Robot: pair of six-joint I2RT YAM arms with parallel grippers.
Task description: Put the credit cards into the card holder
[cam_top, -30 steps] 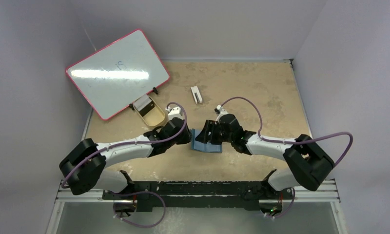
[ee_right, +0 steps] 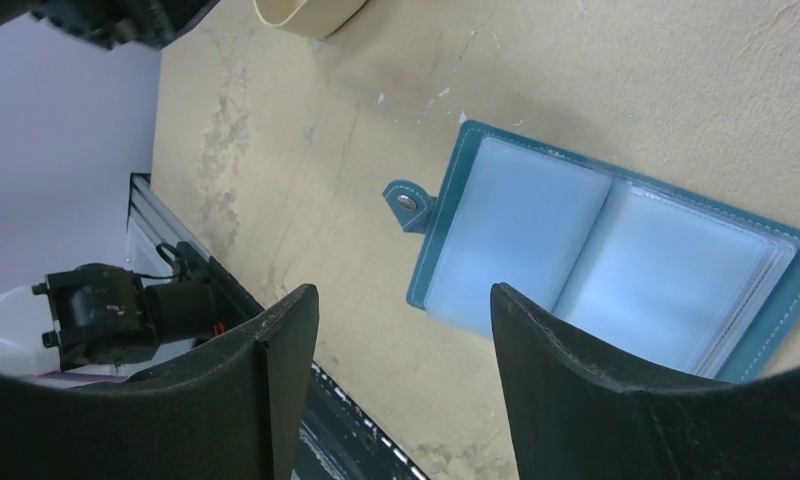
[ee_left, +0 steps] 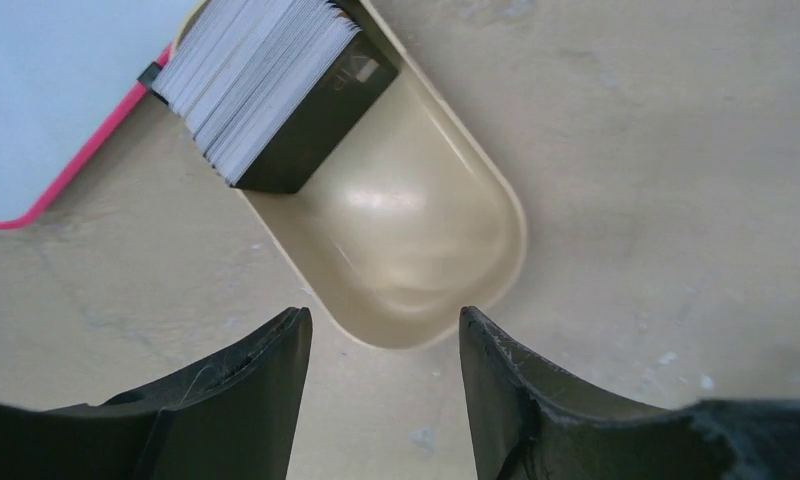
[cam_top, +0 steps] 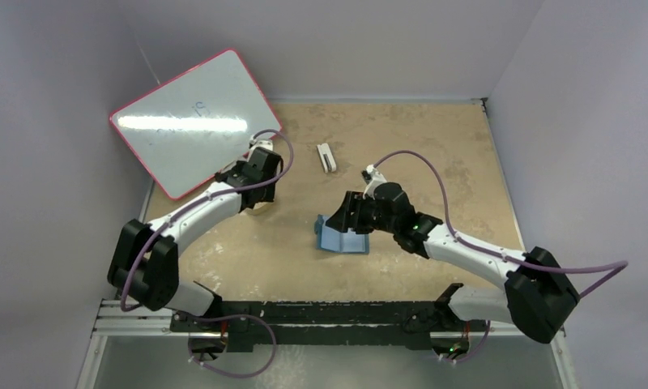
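In the left wrist view, a row of credit cards (ee_left: 256, 80) stands packed at the far end of a beige tray (ee_left: 406, 205), a black card facing its empty half. My left gripper is open over the tray's near end, nothing between its fingers. From the top, that arm hides most of the tray. The blue card holder (ee_right: 601, 180) lies spread open on the table, clear pockets up, its snap tab at the left. Beside and above it, my right gripper stands open and empty.
A red-edged whiteboard (cam_top: 195, 121) rests at the back left, behind the tray. A small white object (cam_top: 326, 157) lies at the back middle of the table. The table's right side (cam_top: 450, 170) is mostly bare.
My left gripper has moved from near the card holder back and left, over the tray, now covering it from above. The right arm has shifted slightly right, its elbow swinging outward.
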